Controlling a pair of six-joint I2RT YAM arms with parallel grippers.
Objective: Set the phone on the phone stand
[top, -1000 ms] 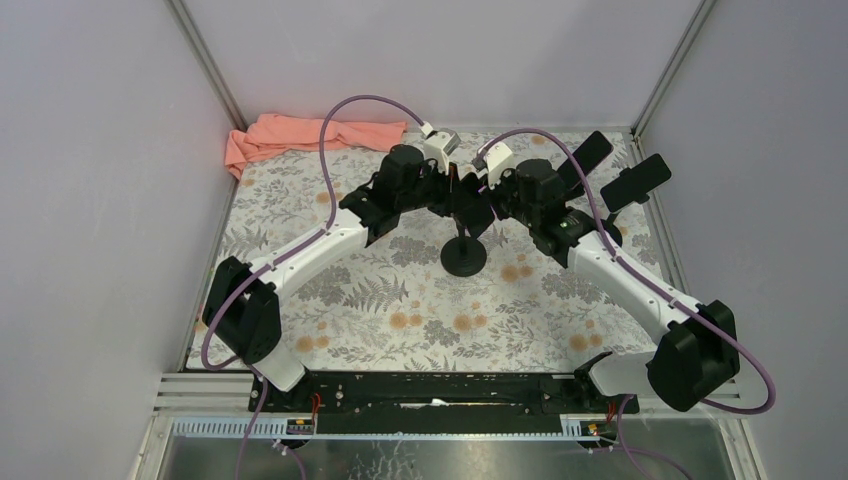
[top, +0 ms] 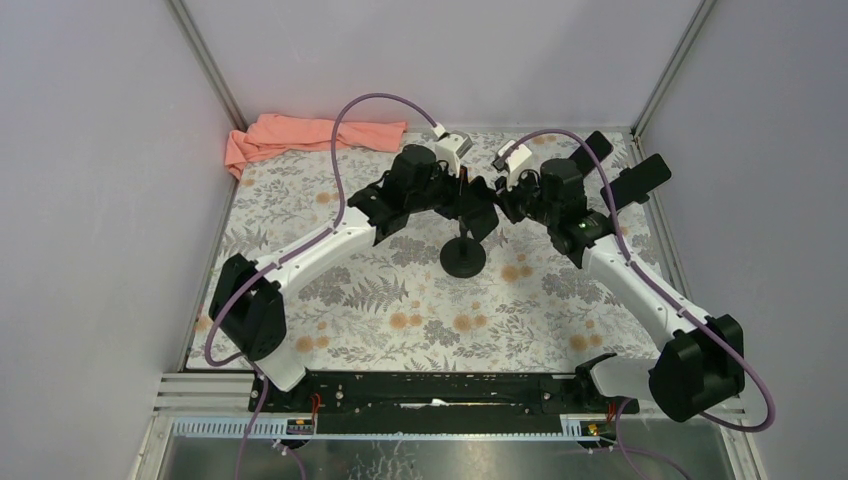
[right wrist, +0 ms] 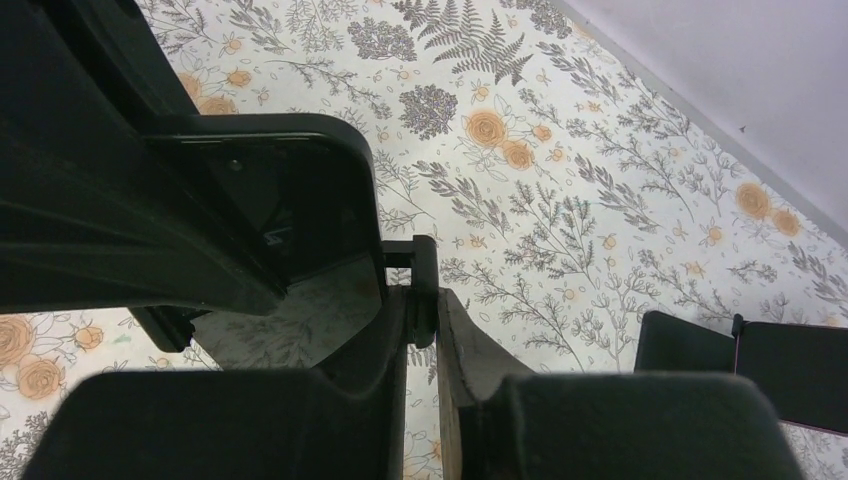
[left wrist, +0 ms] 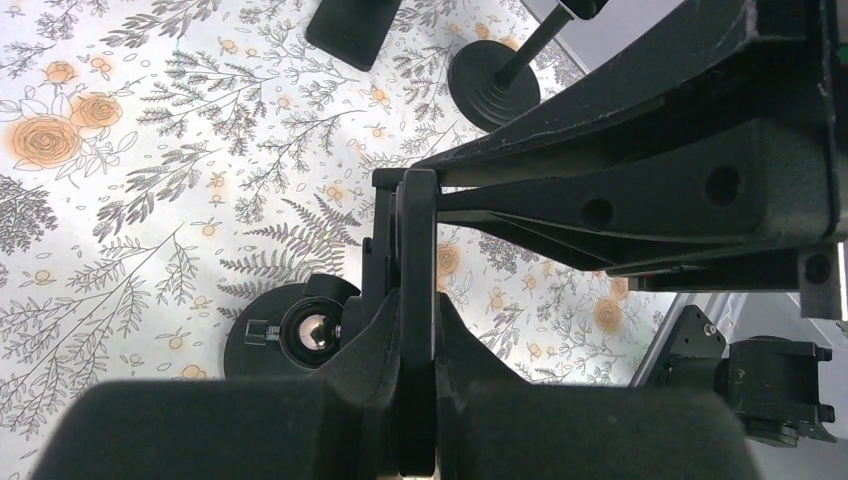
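Observation:
A black phone stand (top: pixel 463 258) stands at table centre, its upper part crowded by both grippers. My left gripper is shut on a thin, upright black piece at the stand's top; whether it is phone or holder, I cannot tell. My right gripper is beside a dark glossy panel (right wrist: pixel 290 200) with a short side tab at its fingertips; how far its fingers are apart is unclear. Further black phone-like slabs (top: pixel 590 150) lie at the back right, one (top: pixel 645 175) on a second stand (left wrist: pixel 495 85).
A salmon cloth (top: pixel 300 135) lies along the back left edge. Walls border the floral table (top: pixel 370 320) at the back and sides. Its front and left areas are clear.
My right arm has shifted slightly right, toward the front, in the top view. My left gripper has moved slightly right, and the stand's upper part with it.

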